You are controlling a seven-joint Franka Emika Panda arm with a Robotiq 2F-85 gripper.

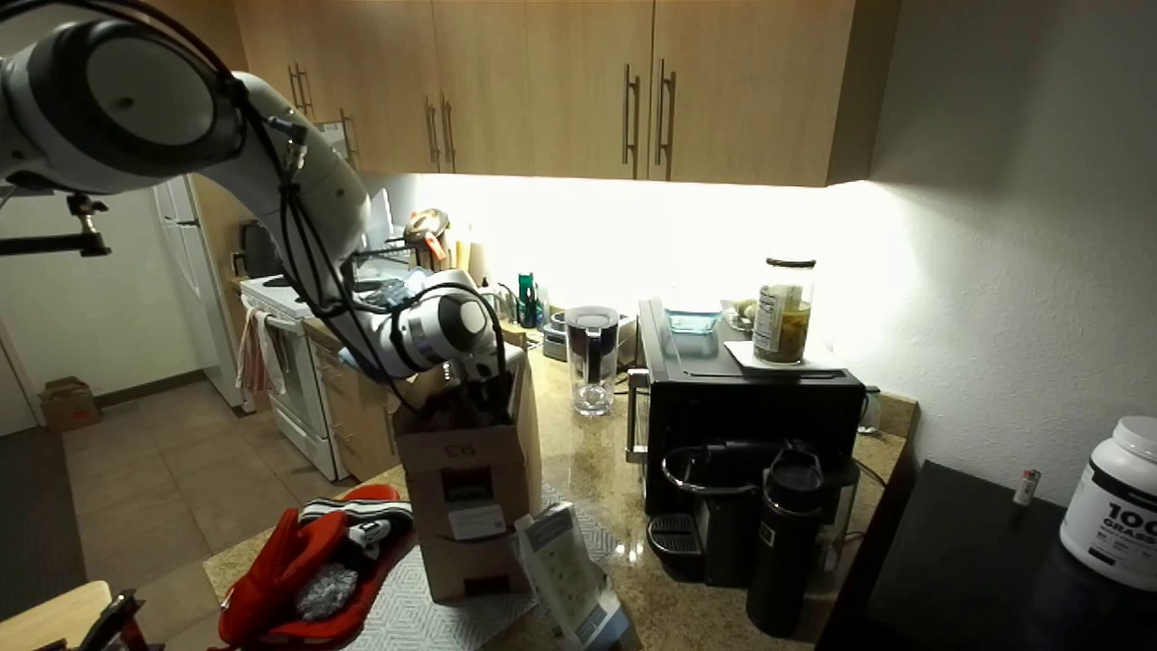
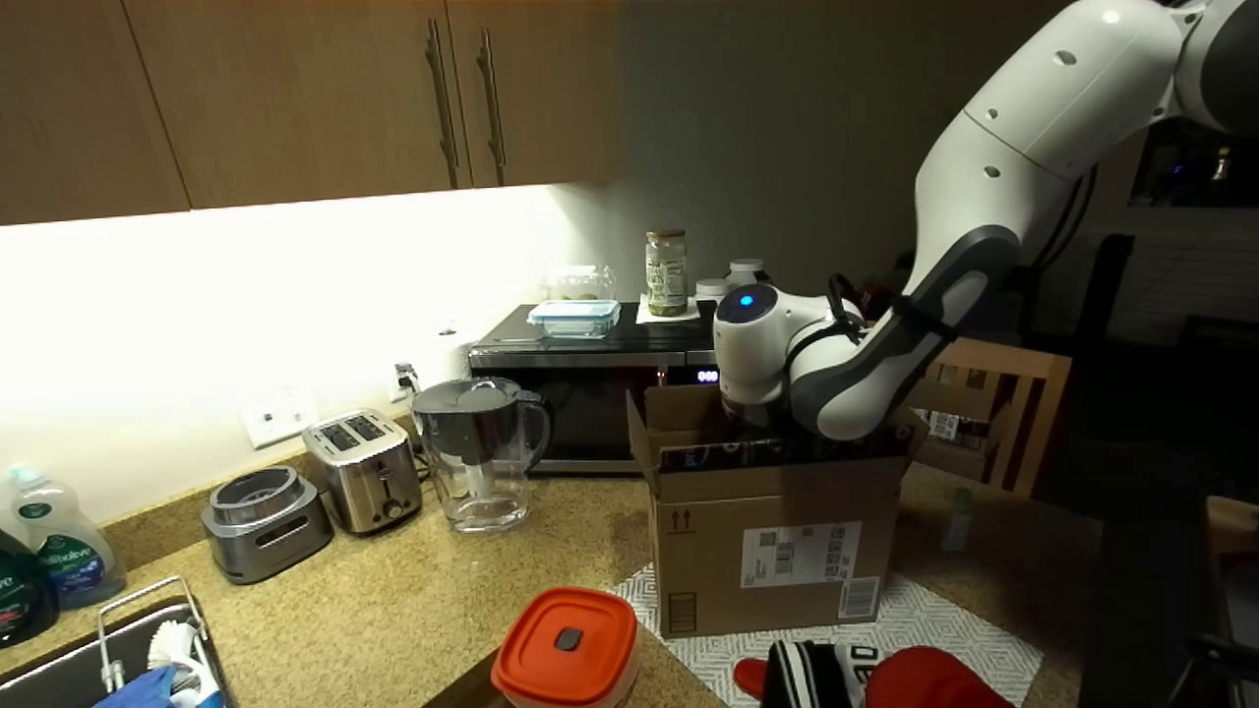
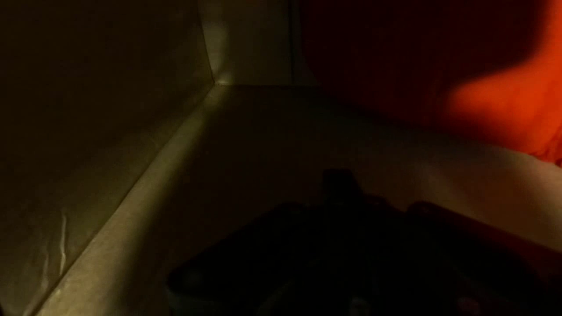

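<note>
A tall cardboard box stands with its flaps up on a patterned mat, and my arm reaches down into it from above. Deep inside, the wrist view has my gripper as a dark shape over the box floor. Its fingers are together, and nothing shows between them, though the shadow hides detail. To the right within the box is something bright orange-red, apart from the fingertips. Both exterior views lose the gripper behind the cardboard walls.
Beside the box lie a red bag and a leaning white package. A water pitcher and a microwave stand behind. An orange-lidded container sits at the front. Counter left of the pitcher holds a toaster.
</note>
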